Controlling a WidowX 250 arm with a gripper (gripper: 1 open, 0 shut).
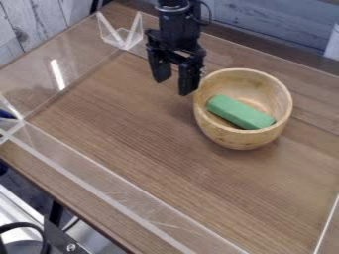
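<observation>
My gripper (173, 69), black, hangs at the top centre of the camera view, open, just to the upper left of a light wooden bowl (209, 133). A green block (241, 113) lies inside the bowl. I see nothing held between the fingers.
The wooden table (133, 174) is clear on the left and in the front. A white wire-like holder or clear object (122, 30) stands at the back left. Dark items show at the lower-left edge, off the tabletop.
</observation>
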